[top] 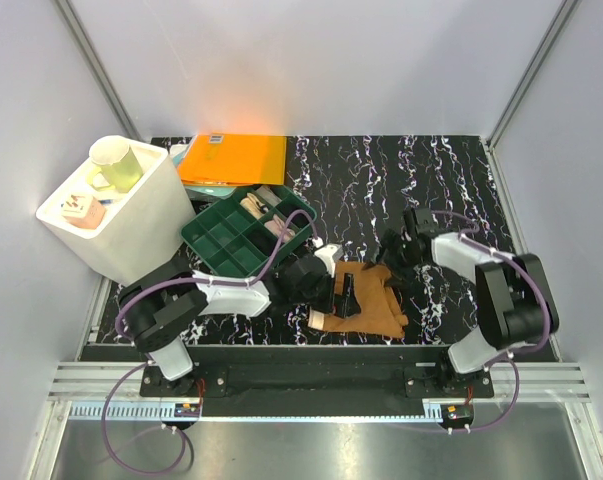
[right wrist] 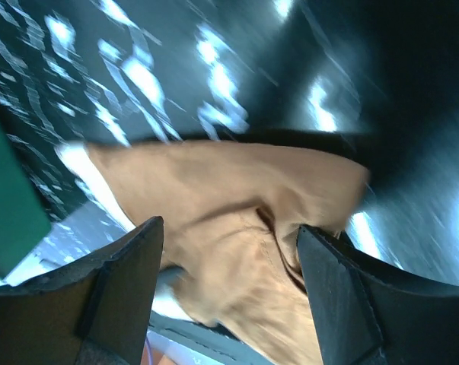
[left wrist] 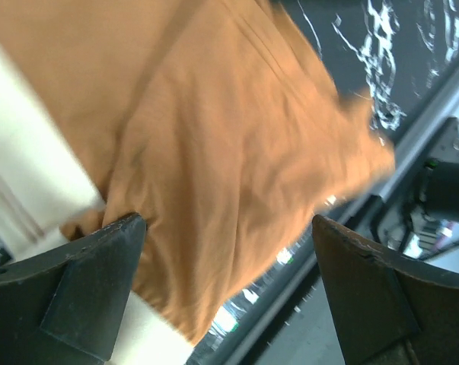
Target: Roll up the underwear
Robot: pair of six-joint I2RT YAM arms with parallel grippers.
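Brown underwear (top: 373, 310) with a white waistband (top: 317, 320) lies spread on the black marbled table, near its front edge. My left gripper (top: 348, 296) is open over the waistband side; in the left wrist view the creased brown cloth (left wrist: 214, 175) passes between its parted fingers. At the cloth's back right corner stands my right gripper (top: 389, 262), also open. A raised fold (right wrist: 313, 175) of the cloth shows in the right wrist view, close to the right finger (right wrist: 343, 281). Whether either finger touches cloth cannot be told.
A green divided box (top: 218, 240) with rolled items stands behind my left arm. Orange folders (top: 236, 160) lie at the back, and a white bin (top: 131, 240) stands at the left. Bare table (top: 351, 190) lies behind the cloth.
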